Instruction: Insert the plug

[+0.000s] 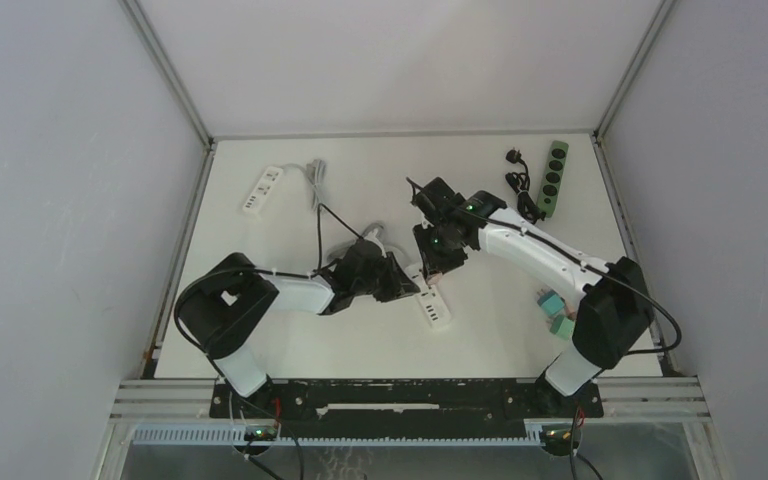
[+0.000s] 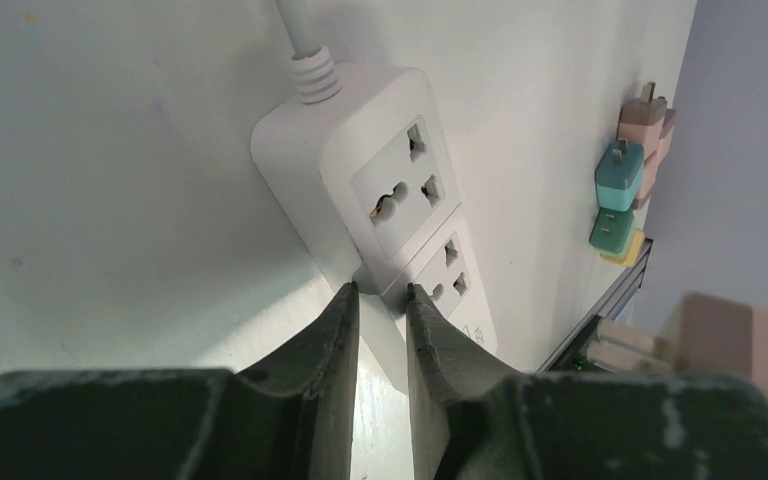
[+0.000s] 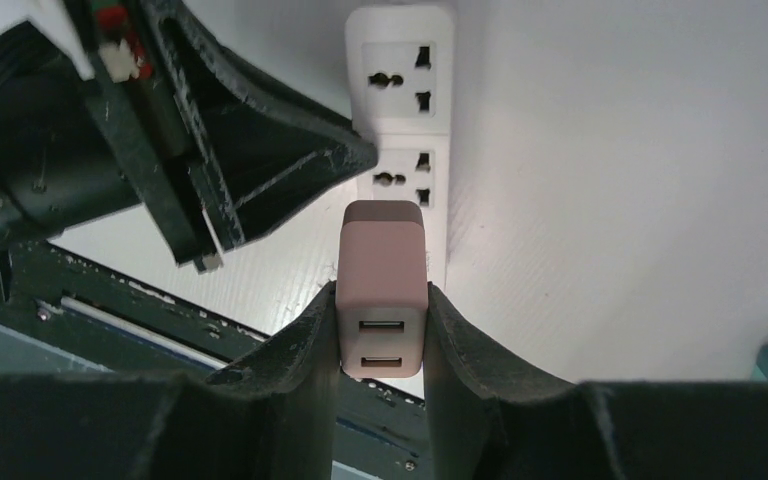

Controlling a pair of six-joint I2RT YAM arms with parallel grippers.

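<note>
A white power strip point(image 2: 400, 180) lies on the table with its socket faces up, its grey cord leaving the far end. My left gripper is shut on the strip's side edge near the middle; its fingertips reach the strip from the left. The right gripper is shut on a pink plug adapter point(image 3: 382, 265), whose slotted end shows between the fingers. In the right wrist view the adapter covers the strip's lower part, just below the second socket point(image 3: 400, 180). Its prongs show, blurred, in the left wrist view, and it does not touch the strip.
Several coloured plugs, including a teal plug point(image 2: 618, 177) and a green plug point(image 1: 562, 326), lie at the right. Another white strip point(image 1: 263, 190) is at the back left, a green strip point(image 1: 553, 180) at the back right. The right front table has coloured plugs on it.
</note>
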